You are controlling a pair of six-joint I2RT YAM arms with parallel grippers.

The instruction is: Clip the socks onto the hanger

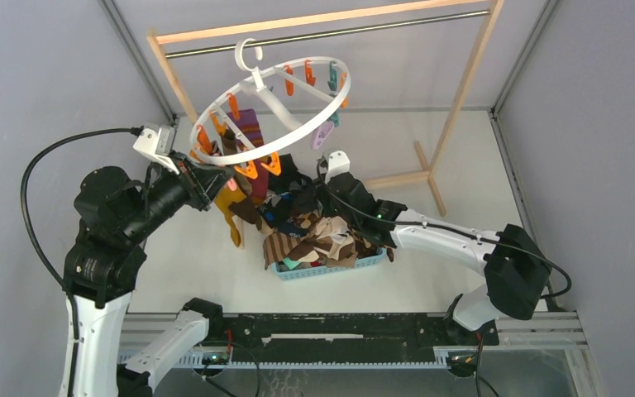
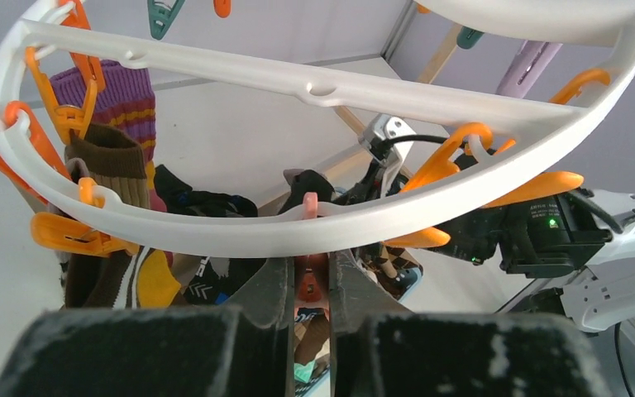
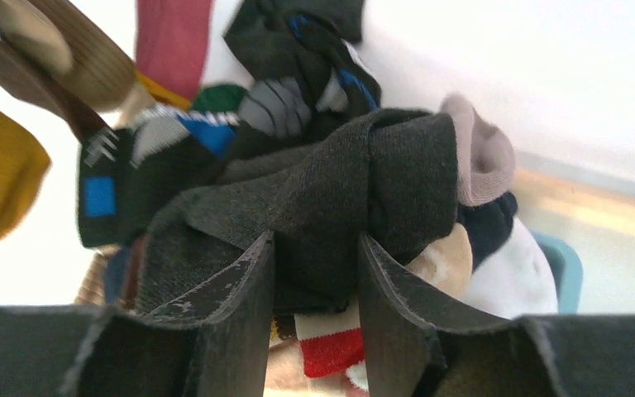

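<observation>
The round white hanger [image 1: 215,160] carries orange, green and purple clips along its ring. My left gripper is shut on a pinkish-red clip [image 2: 311,287] at the near side of the ring. Several socks hang at the left, including a purple striped sock [image 2: 124,95] and a brown one [image 2: 109,157]. In the right wrist view a dark sock [image 3: 318,203] lies on top of the pile, and my right gripper stands open with a fingertip on either side of its near part. Whether the fingertips touch the cloth is hard to tell.
A light-blue basket [image 1: 322,270] full of mixed socks sits below the hanger. Behind it rises a wooden rack with a metal bar [image 1: 364,31]. The floor right of the basket is bare, apart from the right arm above it.
</observation>
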